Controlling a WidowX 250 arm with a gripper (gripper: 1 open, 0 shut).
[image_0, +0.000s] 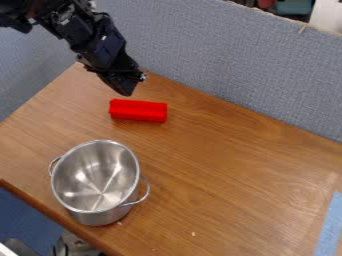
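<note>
My black gripper (127, 80) hangs at the upper left, just above and left of a red rectangular block lying flat on the wooden table. The fingertips look closed, with nothing visible between them. A steel pot (94, 180) with two side handles stands upright and empty near the table's lower-left edge.
The wooden table (234, 175) is clear across the middle and right. A grey padded wall (247, 60) runs along the back, and a blue strip (327, 220) lies at the right edge. The table's edge drops away at lower left.
</note>
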